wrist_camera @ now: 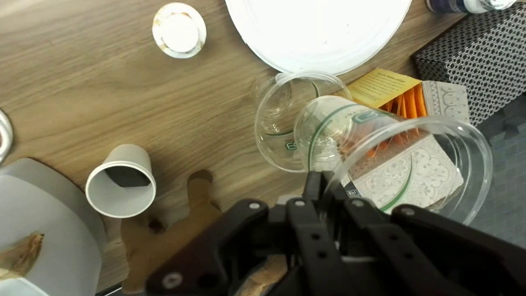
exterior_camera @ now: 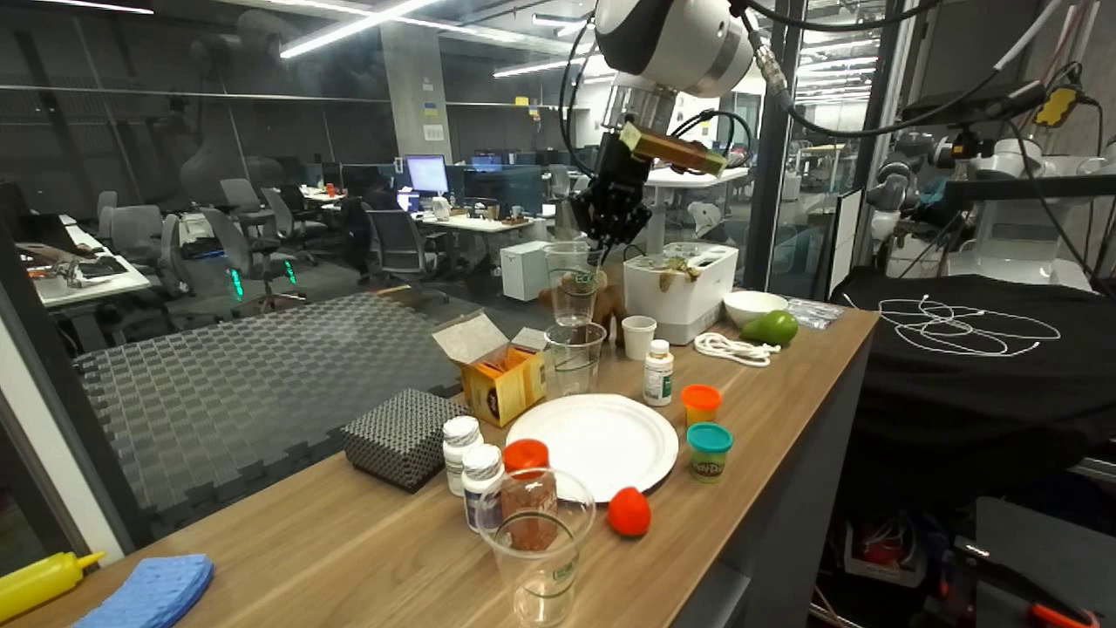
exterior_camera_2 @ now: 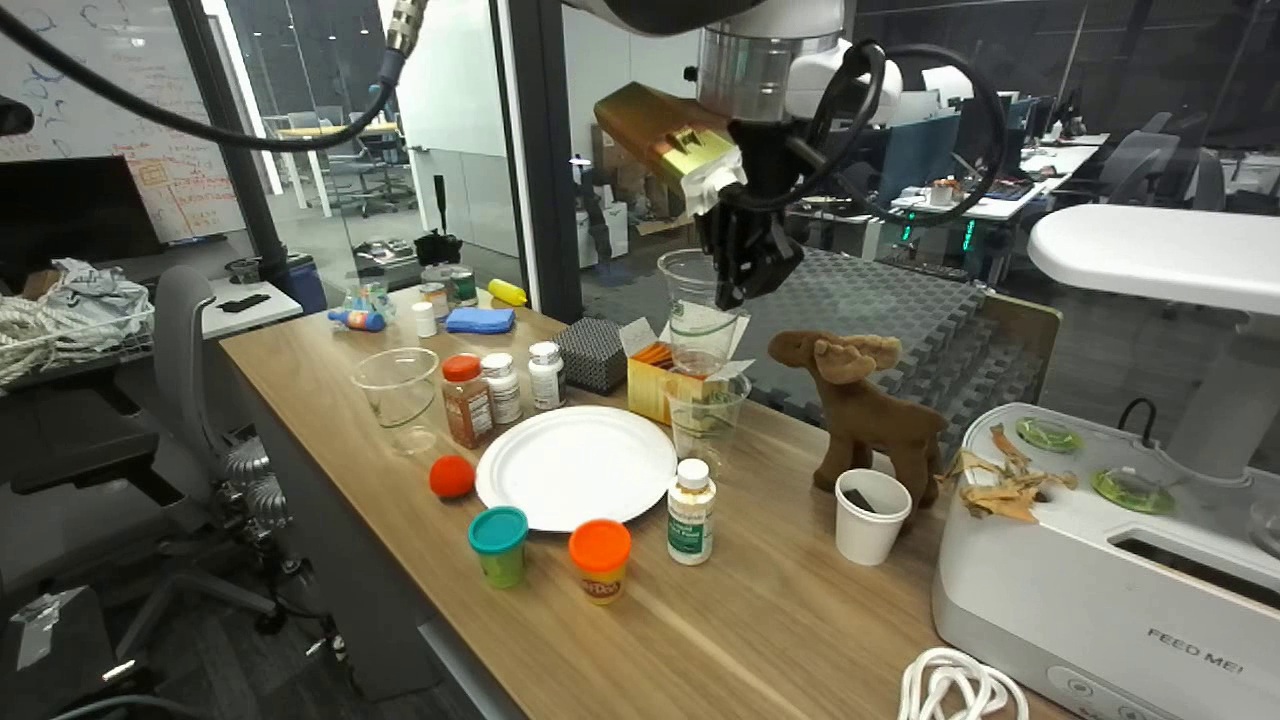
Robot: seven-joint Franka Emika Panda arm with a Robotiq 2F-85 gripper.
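Observation:
My gripper is shut on the rim of a clear plastic cup (wrist_camera: pixel 392 148) with green print, its wall pinched between the fingers. In exterior view 1 this held cup (exterior_camera: pixel 573 295) hangs in the air, upright, just above a second clear cup (exterior_camera: pixel 575 366) on the table. From the wrist view the lower cup (wrist_camera: pixel 278 116) shows partly behind the held one, its mouth overlapped by the held cup's base. Whether the two touch I cannot tell. In exterior view 2 the held cup (exterior_camera_2: pixel 690 288) also appears over the standing cup (exterior_camera_2: pixel 710 422).
An open tea box (exterior_camera: pixel 505 382) stands close beside the lower cup. Nearby are a white plate (exterior_camera: pixel 628 445), a white bottle (exterior_camera: pixel 658 373), a paper cup (wrist_camera: pixel 121 190), a brown toy moose (exterior_camera_2: pixel 870 414) and a white planter (exterior_camera_2: pixel 1104 564). Another clear cup (exterior_camera: pixel 539 565) stands at the front.

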